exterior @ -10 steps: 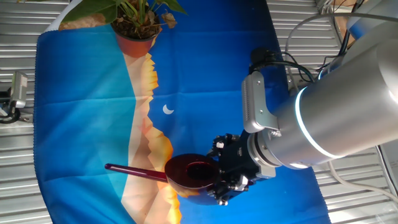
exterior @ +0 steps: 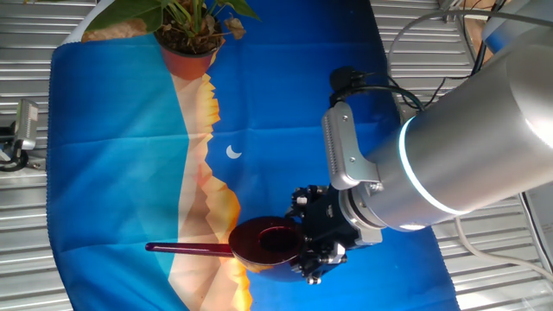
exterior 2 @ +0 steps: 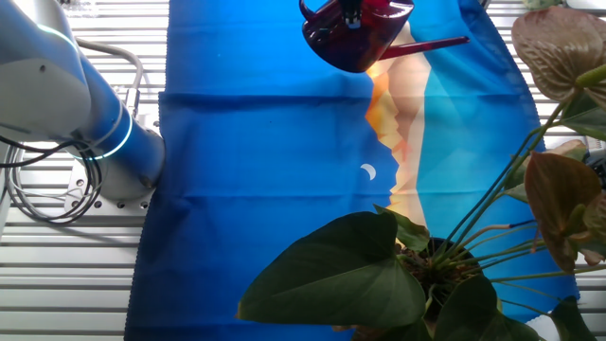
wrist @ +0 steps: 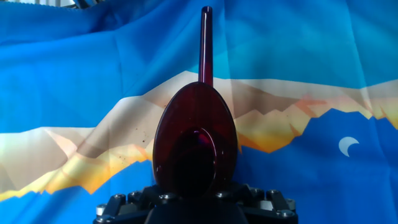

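Note:
A dark red, glossy watering can (exterior: 268, 240) with a long thin spout is held above the cloth, its spout reaching left in exterior view 1. My gripper (exterior: 309, 238) is shut on its rear side; the fingertips themselves are hidden behind the can. In exterior view 2 the can (exterior 2: 355, 36) is at the top edge, its spout pointing right and its curved handle partly cut off. The wrist view looks onto the can's open top (wrist: 195, 140), the spout running straight away from the gripper.
A potted plant (exterior: 187, 62) in a terracotta pot stands at the cloth's far edge; its broad leaves (exterior 2: 331, 275) spread over the near side in exterior view 2. The blue patterned cloth (exterior: 276, 112) is bare between plant and can. Slatted metal surface (exterior: 24, 216) surrounds it.
My arm has shifted slightly left with the can in the gripper. The spout's tip has swung toward the bottom of exterior view 1, leaving the spout nearly level across it. The plant has stayed put.

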